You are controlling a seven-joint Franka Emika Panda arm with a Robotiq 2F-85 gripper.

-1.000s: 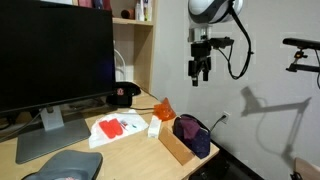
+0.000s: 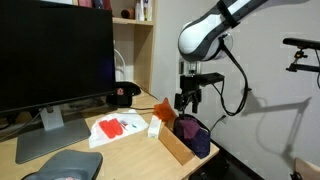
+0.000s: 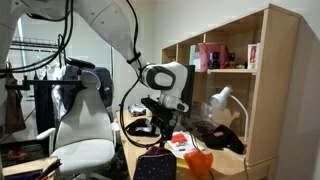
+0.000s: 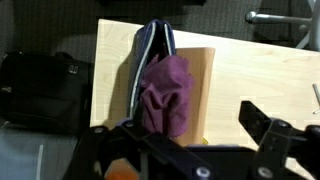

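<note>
My gripper (image 2: 187, 106) hangs above a tan box at the right edge of the desk, its fingers apart and nothing visible between them. In the wrist view a purple cloth (image 4: 165, 92) lies crumpled against a dark pouch (image 4: 149, 47), with the box's tan wall (image 4: 204, 70) along one side. The gripper's fingers (image 4: 98, 143) appear at the bottom of that view, short of the cloth in the picture. In exterior view 2 the dark pouch (image 3: 155, 165) stands below the arm.
Near the box lie an orange object (image 2: 164, 111) and a white sheet (image 2: 105, 137) with red items. A large monitor (image 2: 55, 70) fills the left of the desk. Beside the desk a black bag (image 4: 45, 90) shows. Bare wood (image 2: 135, 160) lies in front.
My gripper has come down steadily from high above the desk to just over the box, shifting slightly left in exterior view 1. The things on the desk look unmoved.
</note>
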